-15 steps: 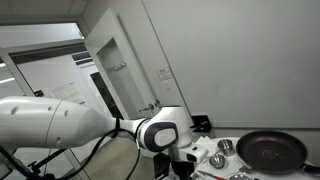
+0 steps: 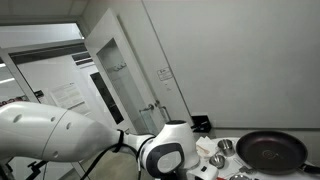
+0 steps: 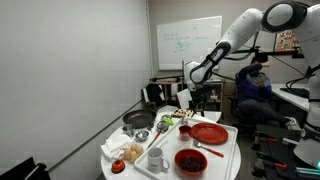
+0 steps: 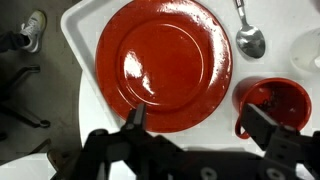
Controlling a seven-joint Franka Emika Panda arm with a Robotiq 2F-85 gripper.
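A glossy red plate (image 4: pixel 164 62) fills the middle of the wrist view, empty, on a white tray (image 4: pixel 78 25). Beside it stands a red mug (image 4: pixel 300 104) with a dark inside, its handle toward the plate. My gripper is open above them, its fingers wide apart and nothing between them. One finger shows over the plate's lower edge, the other near the mug. In exterior view 2 the gripper (image 3: pixel 196 104) hangs over the far side of the tray, above the plate (image 3: pixel 209 133). The fingertips are hidden in exterior view 1.
A spoon (image 4: pixel 250 38) lies close to the plate. A red bowl (image 3: pixel 188 162) and a white mug (image 3: pixel 155 158) stand at the near side. A black pan (image 2: pixel 271 151) and metal cups (image 2: pixel 226 147) sit near the wall. Floor with a shoe and dark metal legs on it shows beyond the table edge.
The arm has come down, and the gripper's body has moved lower and slightly right in exterior view 1. The pan and metal cups have stayed where they were.
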